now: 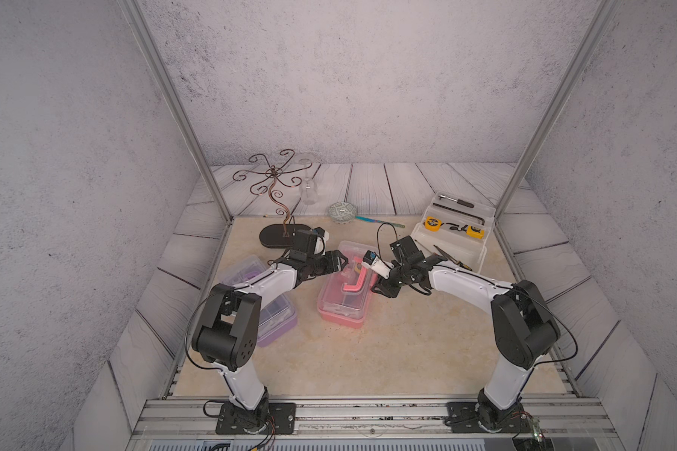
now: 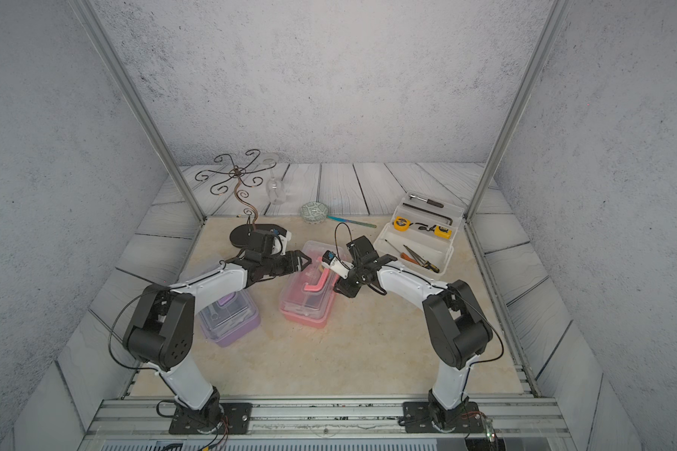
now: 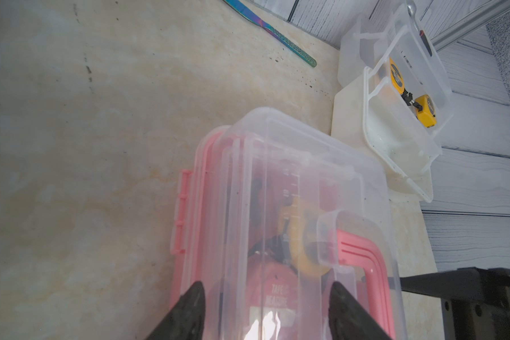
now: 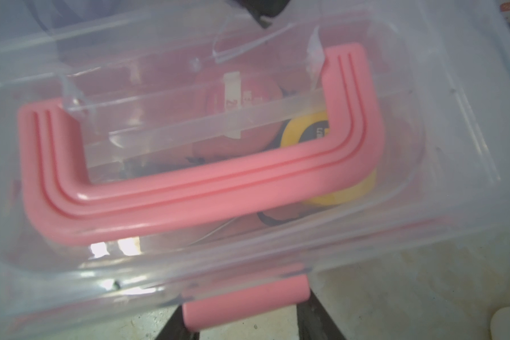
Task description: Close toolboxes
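Note:
In the middle of the table sits a pink toolbox (image 1: 343, 304), its clear lid (image 3: 306, 158) down over tape measures and a pink handle (image 4: 226, 187) on top. My left gripper reaches over the box's left side, shut on the lid with one finger on each side of its edge. At the opposite side, the pink latch (image 4: 246, 303) sits between the fingers of my right gripper, shut on it. The latch tilts outward from the lid. A white toolbox (image 1: 426, 255) stands open at the back right, tools inside. My left arm partly covers a purple toolbox (image 1: 278, 327).
Behind the left gripper stands a dark metal stand (image 1: 272, 236) with curled arms. A glass dish (image 1: 342, 212) and a thin blue-green tool (image 1: 380, 221) lie at the back. The front and right front of the table are clear.

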